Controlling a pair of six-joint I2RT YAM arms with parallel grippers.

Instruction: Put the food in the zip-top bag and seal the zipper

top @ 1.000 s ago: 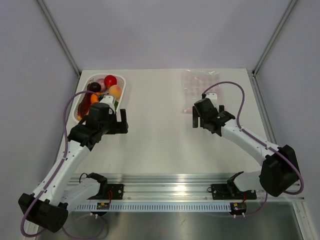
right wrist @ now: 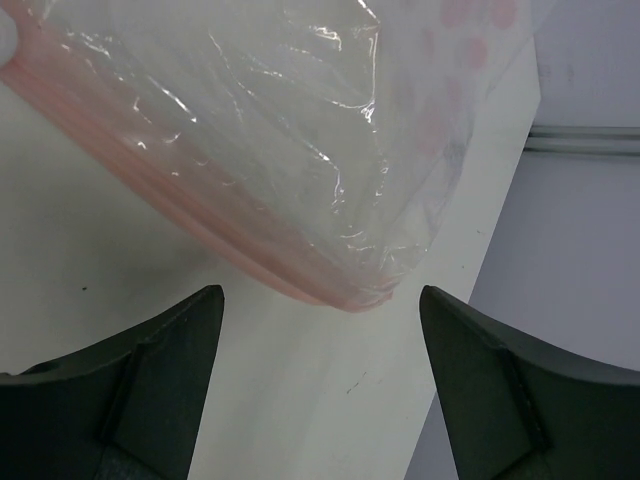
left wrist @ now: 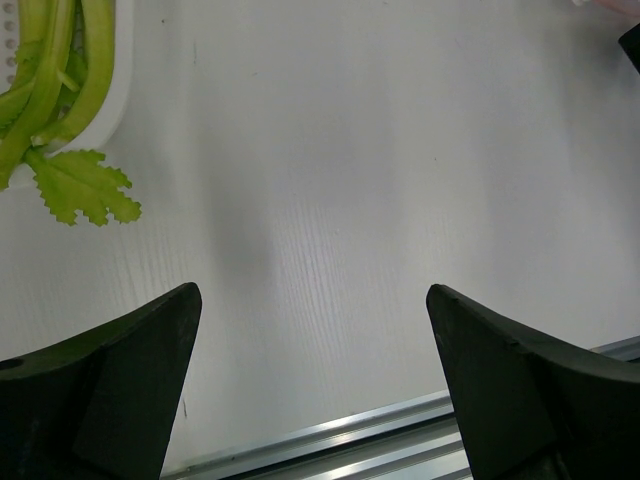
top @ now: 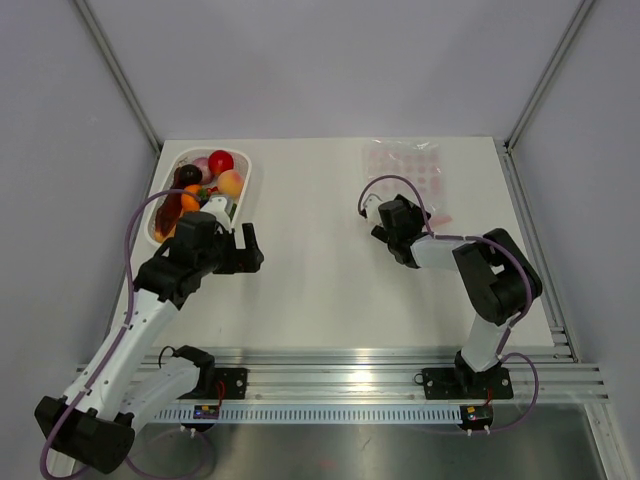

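The clear zip top bag (top: 405,170), with pink spots and a pink zipper strip (right wrist: 200,190), lies flat at the back right. My right gripper hangs over its near edge, fingers apart either side of the pink strip's end, nothing visibly held. My left gripper is open and empty over bare table beside a white basket (top: 245,185) at the left, which holds assorted food: a red tomato (top: 221,162), a peach (top: 229,183) and green celery (left wrist: 55,80).
The middle and front of the white table (top: 310,260) are clear. Metal rails (top: 325,355) run along the front edge and the sides.
My right arm has folded inward and its gripper has shifted left and turned over the bag's near edge. The left arm has moved very slightly.
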